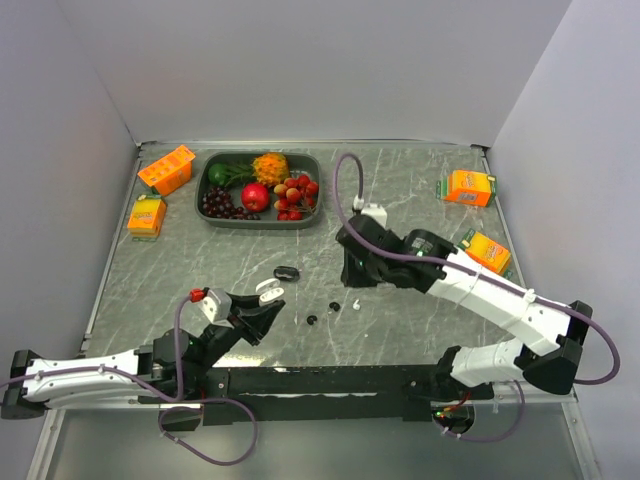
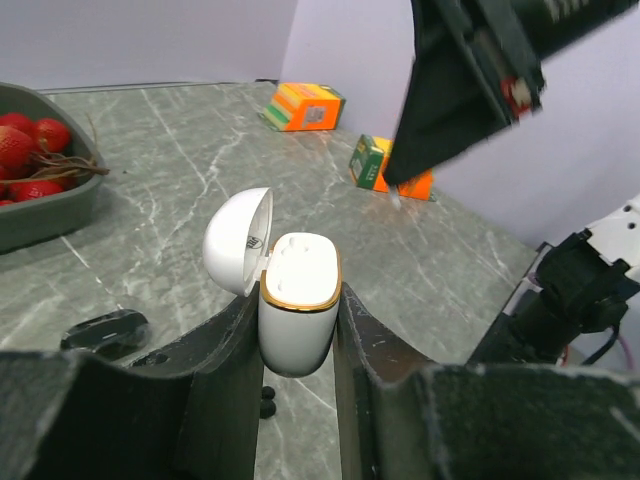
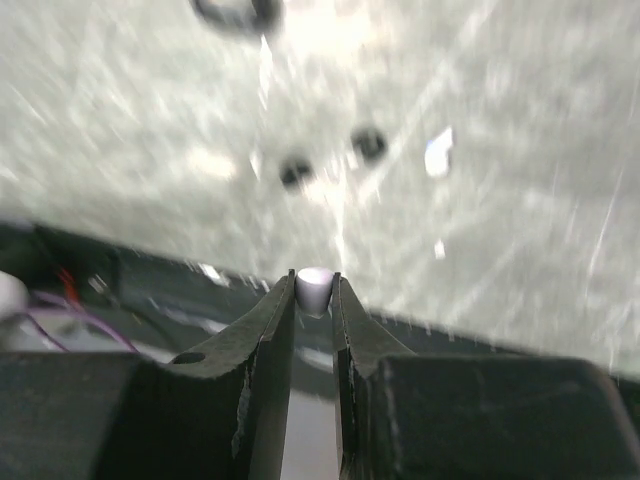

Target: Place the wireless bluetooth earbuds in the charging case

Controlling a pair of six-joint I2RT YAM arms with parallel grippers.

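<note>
My left gripper (image 1: 262,320) is shut on the white charging case (image 2: 298,300), held upright with its lid open; its interior is hard to make out. My right gripper (image 1: 354,276) is raised over the grey worktop, shut on a small white earbud (image 3: 313,290). A small white piece (image 1: 357,305), likely another earbud, lies on the worktop beside two small black pieces (image 1: 334,306) (image 1: 312,319); in the right wrist view they are blurred.
A black oval object (image 1: 286,273) lies near the middle. A fruit tray (image 1: 258,223) stands at the back, orange boxes (image 1: 466,187) along both sides. The worktop between them is mostly clear.
</note>
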